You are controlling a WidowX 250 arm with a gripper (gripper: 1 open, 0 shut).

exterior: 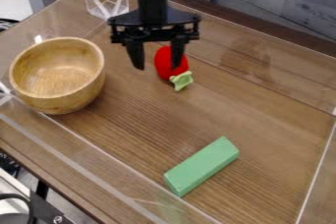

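My black gripper (155, 37) is in the upper middle of the camera view, over the table, its two fingers spread apart to either side. A red object with a light green tip (171, 64) lies just below and right of its middle, partly behind it. I cannot tell that anything is held.
A wooden bowl (57, 81) sits at the left. A green block (201, 165) lies at the lower right. A clear plastic piece (108, 2) is at the top left. The middle and right of the table (262, 100) are mostly clear.
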